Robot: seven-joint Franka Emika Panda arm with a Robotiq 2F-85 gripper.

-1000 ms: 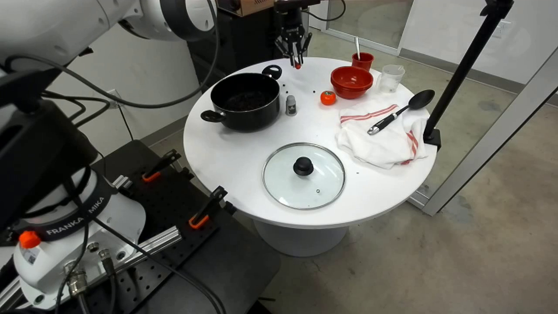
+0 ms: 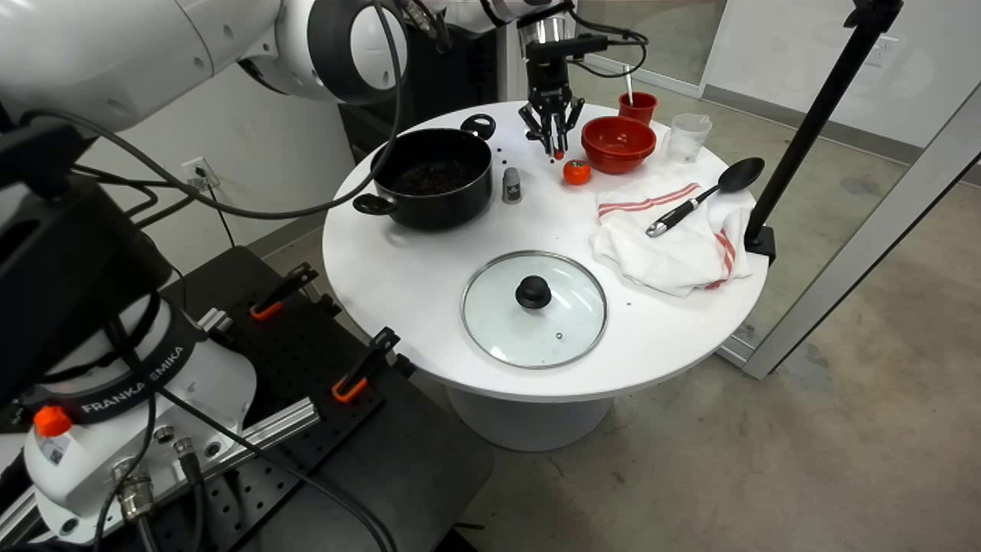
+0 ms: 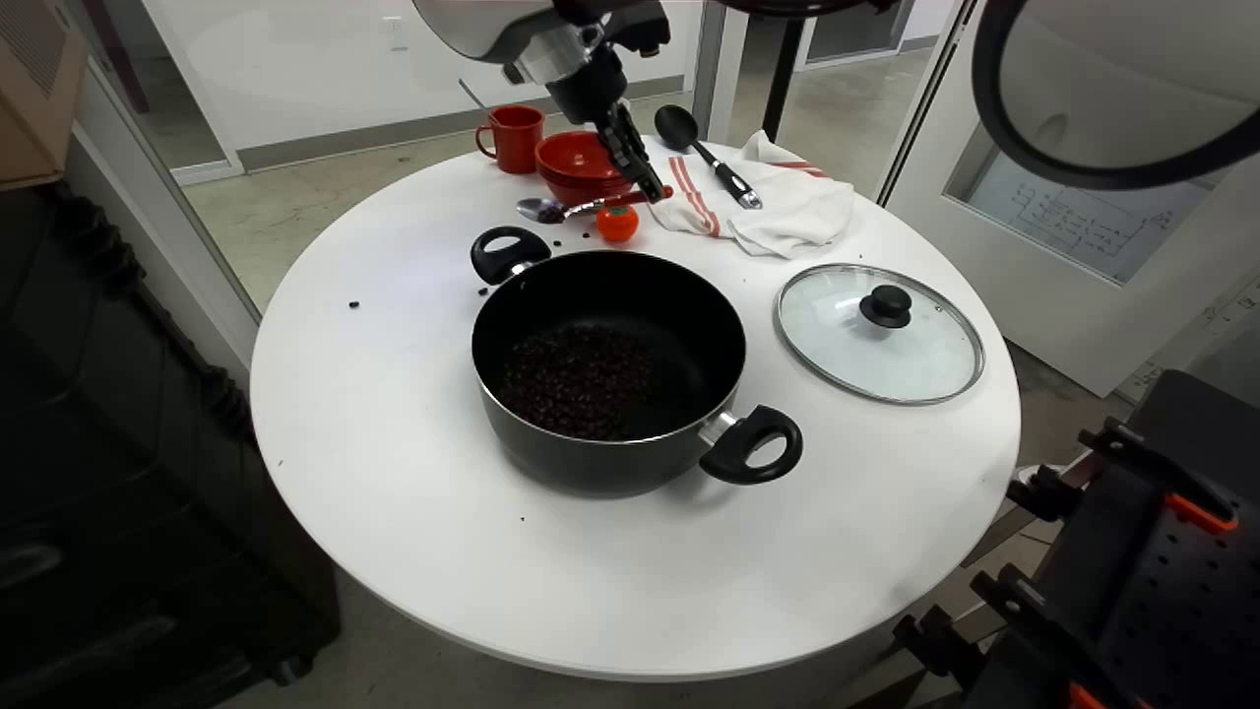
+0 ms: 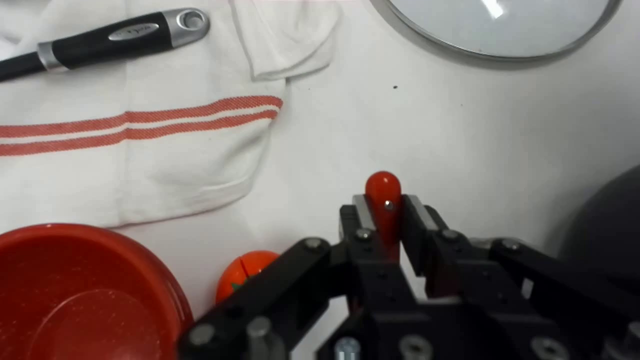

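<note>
My gripper is shut on the red handle (image 4: 382,191) of a spoon, the rounded handle end standing out between the fingertips. In exterior view 2 the spoon's metal bowl (image 3: 542,211) points left, with something dark in it, in front of the stacked red bowls (image 3: 578,160). A red tomato (image 4: 250,270) lies beside the gripper and the upper red bowl (image 4: 96,288) is left of that in the wrist view. The black pot (image 3: 608,461) holds many dark beans (image 3: 573,378). From the wrist view the spoon's bowl is hidden.
A grey-capped shaker (image 2: 511,185) stands next to the pot. The glass lid (image 2: 501,313), a towel (image 2: 634,248) with a black ladle (image 2: 676,217) on it, a red mug (image 2: 638,107) and a clear cup (image 2: 687,138) occupy the table. Several loose beans lie near the pot.
Still shut on the red handle, my gripper has moved right and lower in exterior view 1, from behind the pot toward the tomato and red bowls. The table items stay where they were.
</note>
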